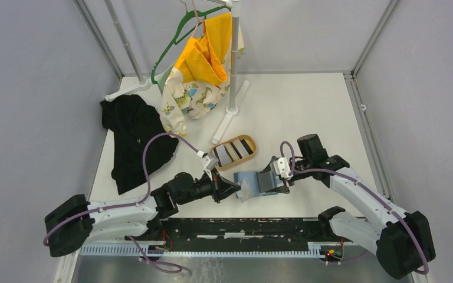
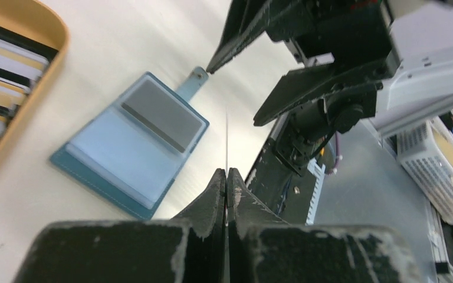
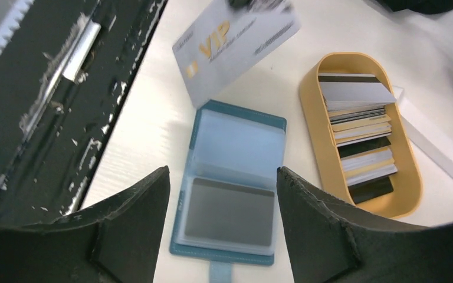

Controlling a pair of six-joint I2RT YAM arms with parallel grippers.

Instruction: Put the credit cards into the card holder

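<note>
A silver card marked VIP (image 3: 221, 50) is pinched in my left gripper (image 1: 237, 188), above the near side of the card holder. In the left wrist view the card (image 2: 226, 138) shows edge-on as a thin line standing up from the closed fingertips. The blue-grey card holder (image 3: 233, 153) lies spread open and flat on the table, one panel pale blue, the other dark grey, with a strap at one end. My right gripper has its fingers apart over the holder's strap side, nothing between them. The holder contains a grey card.
Behind the holder sits a tan oval tray (image 3: 315, 112) filled with several cards in a row. A black garment (image 1: 138, 138) lies at left, near a clothes rack (image 1: 234, 71) with hanging clothes. The table's right side is clear.
</note>
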